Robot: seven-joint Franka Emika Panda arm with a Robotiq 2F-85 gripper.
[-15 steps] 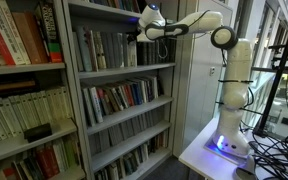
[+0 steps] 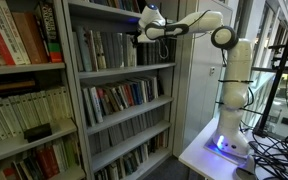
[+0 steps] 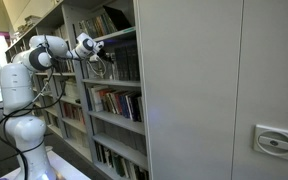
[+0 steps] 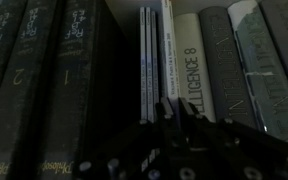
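Observation:
In the wrist view a thin, pale-spined book (image 4: 170, 52) stands upright in a row. My gripper is shut on that thin spine near its lower visible part; the dark fingers are hard to make out. Left of it stand other slim volumes (image 4: 146, 60), and right of it a cream book (image 4: 192, 62) reads "...LLIGENCE 8". From outside, the gripper (image 2: 141, 38) reaches up to an upper shelf of the tall bookcase, and the held book is too small to tell apart there.
Thick black volumes (image 4: 24, 80) stand on the left, with a dark gap beside them. Grey books (image 4: 227, 65) pack the right side. Lower shelves (image 2: 129, 115) hold more books. The arm's base stands on a white table (image 2: 209, 160); a plain white wall (image 3: 214, 90) lies right of the bookcase.

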